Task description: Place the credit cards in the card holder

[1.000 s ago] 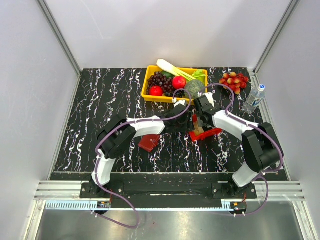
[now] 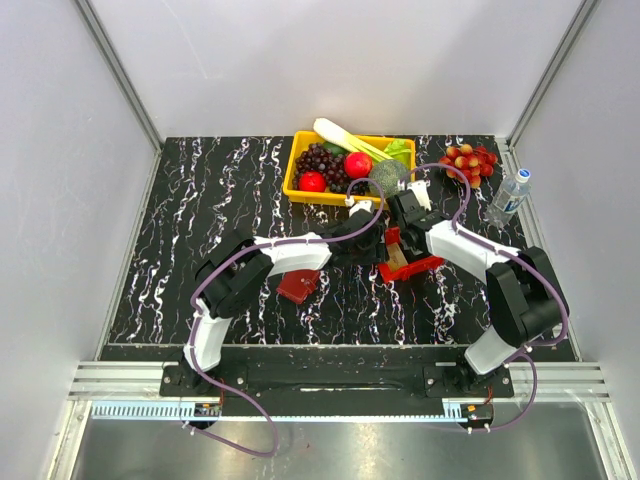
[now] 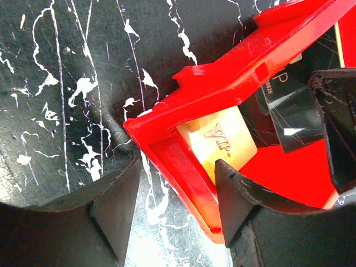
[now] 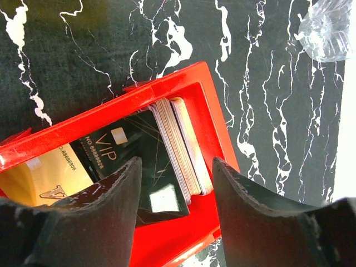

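An open red plastic box (image 2: 422, 266) sits right of the table's middle, under both grippers. In the right wrist view, a gold card (image 4: 58, 173) and a black VIP card (image 4: 125, 153) lie in it. A bundle of cards (image 4: 177, 150) stands on edge by its end wall. My right gripper is open, its fingers apart around the area of this bundle and not visibly closed on it. My left gripper is open over the opposite end of the box, one finger outside the wall, the other near the gold card (image 3: 219, 136).
A dark red flat object (image 2: 298, 285) lies beneath the left forearm. Behind the grippers stands a yellow basket (image 2: 325, 198) of produce, with grapes (image 2: 468, 162) and a bottle (image 2: 508, 197) to the right. The table's left side is clear.
The left arm and red box look nearly still.
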